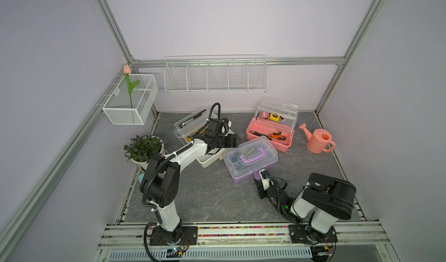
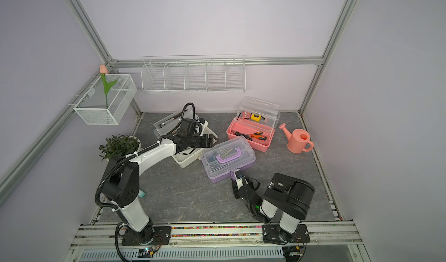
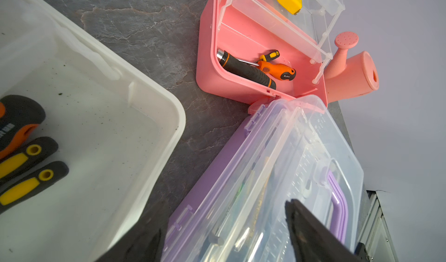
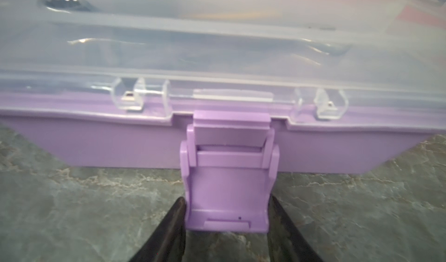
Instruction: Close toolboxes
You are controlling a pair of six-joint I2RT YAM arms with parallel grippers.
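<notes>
A purple toolbox [image 1: 246, 164] with a clear lid down sits in the middle. My right gripper is shut on its front purple latch [image 4: 227, 178], which hangs outward. Behind it, to the right, a pink toolbox [image 1: 274, 142] has its lid raised, tools inside. At left, a white toolbox [image 3: 153, 108] has its lid up; tools lie in it. My left gripper hangs over the gap between white and purple boxes, fingers apart, nothing between them.
A pink watering can [image 1: 318, 141] stands at right, a potted plant [image 1: 141, 148] at left. Wire baskets hang on the walls. The front left of the counter is clear.
</notes>
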